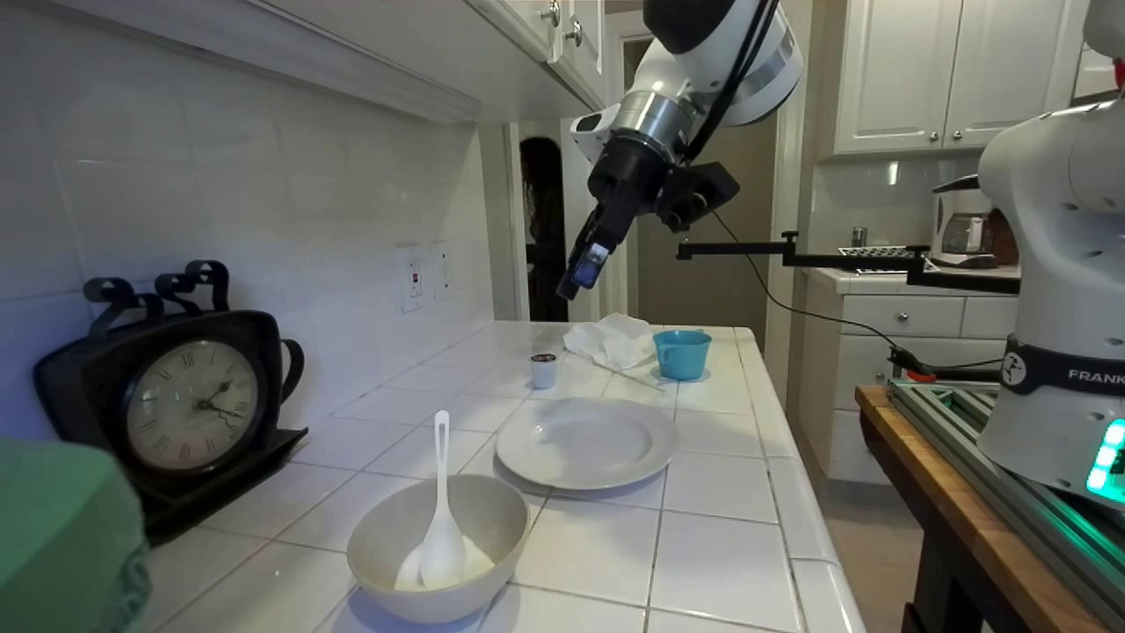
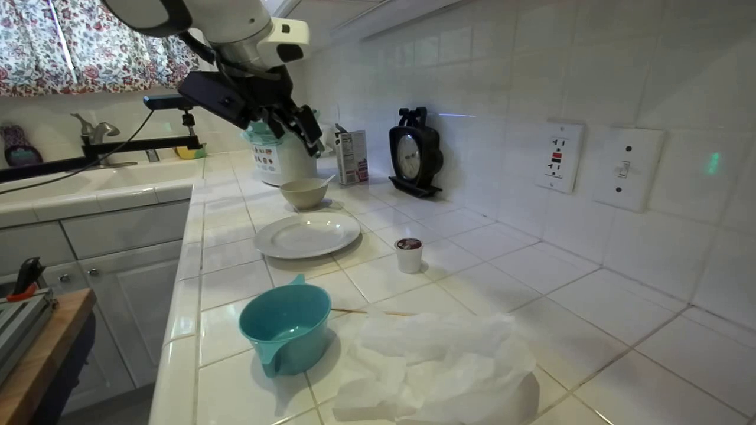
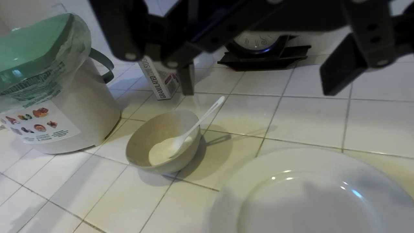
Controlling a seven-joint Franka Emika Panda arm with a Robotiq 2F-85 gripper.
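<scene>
Above the counter, higher than the plate, my gripper is open, its two dark fingers wide apart and nothing between them. Below it lies an empty white plate (image 1: 587,443). A beige bowl (image 3: 167,141) holds white powder, and a white spoon (image 3: 198,126) leans in it with the handle over the rim. The teal cup (image 2: 285,326) stands near the counter's open edge, apart from the gripper. Between plate and wall sits a small white pod cup (image 2: 409,255) with a dark lid.
Crumpled white paper (image 2: 436,368) and a thin stick (image 2: 368,311) lie near the teal cup. A black clock (image 1: 190,401), a sugar box (image 2: 352,157) and a green-lidded bin (image 3: 58,89) stand along the back. Cabinets (image 1: 554,37) overhang the wall side.
</scene>
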